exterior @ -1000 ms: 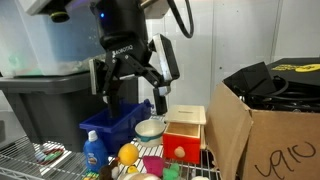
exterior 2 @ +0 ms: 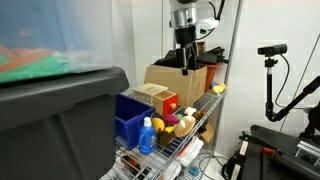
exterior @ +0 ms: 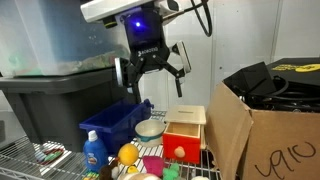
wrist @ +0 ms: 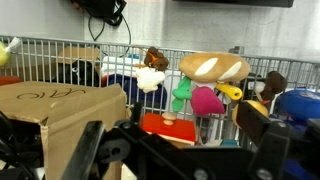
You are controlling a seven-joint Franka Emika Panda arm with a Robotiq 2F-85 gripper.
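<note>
My gripper (exterior: 153, 91) hangs in the air above the wire rack, its two fingers spread wide with nothing between them. Below it, in exterior view 1, are a blue bottle (exterior: 95, 151), an orange ball (exterior: 128, 154), a pink item (exterior: 153, 164) and a red box with a drawer (exterior: 183, 142). From the wrist, a bread-like loaf (wrist: 214, 67), a green toy (wrist: 182, 95), a pink item (wrist: 206, 101) and a fluffy white item (wrist: 151, 78) show ahead of the fingers. Part of the red box (wrist: 168, 128) shows through the gap between the fingers.
A blue bin (exterior 2: 131, 118) stands behind the bottle, beside a large dark tote (exterior: 70, 103). An open cardboard box (exterior: 228, 125) walls off the right side in exterior view 1. A light-coloured bowl (exterior: 150, 128) sits near the red box.
In exterior view 1 my gripper has moved to the right, turning slightly. It stays open, and the objects on the rack have not moved.
</note>
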